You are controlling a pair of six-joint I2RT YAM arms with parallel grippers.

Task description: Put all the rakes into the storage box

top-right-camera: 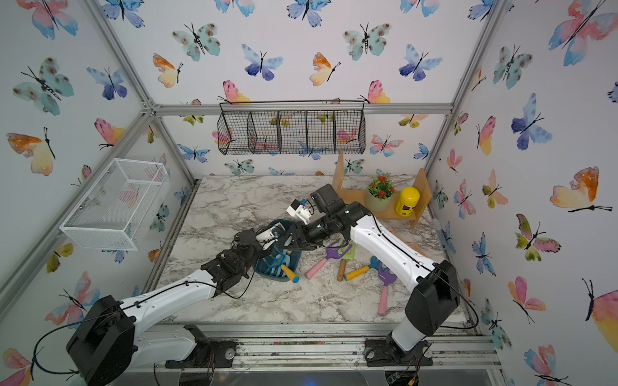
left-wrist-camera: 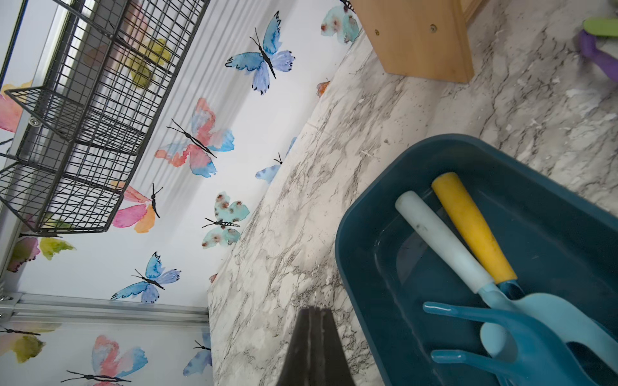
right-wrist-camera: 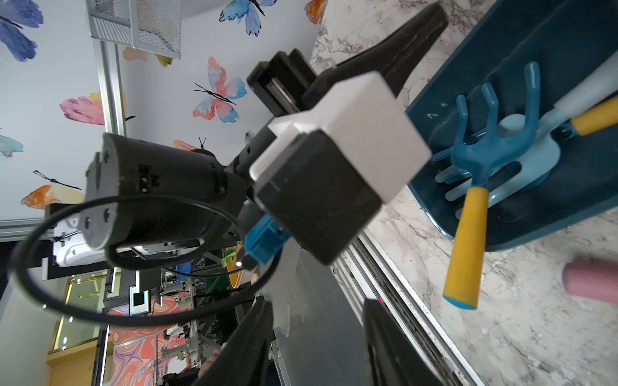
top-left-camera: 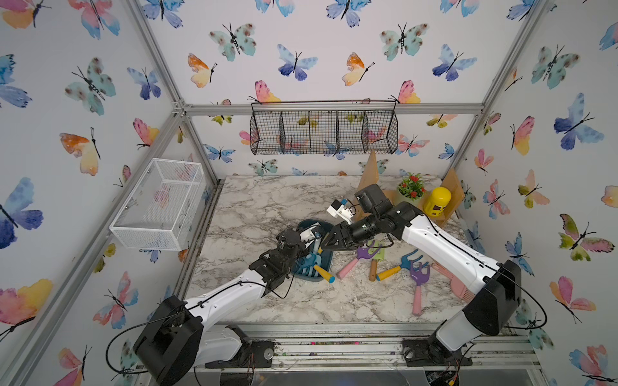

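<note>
A blue three-pronged rake with a yellow handle rests with its head inside the dark teal storage box. Its handle pokes out over the near rim. Beneath the head lie pale blue and yellow-handled tools. My left gripper is shut beside the box in its wrist view, nothing showing between its fingers. In the right wrist view my right gripper has its fingers apart and empty. From the top left, both grippers hover over the box's upper part, close together, and the left arm partly covers the box.
Right of the box lie a purple, pink-handled tool, a blue rake, a purple fork and pink tools. A wooden shelf with a plant and yellow container stands behind. Table left of the box is clear.
</note>
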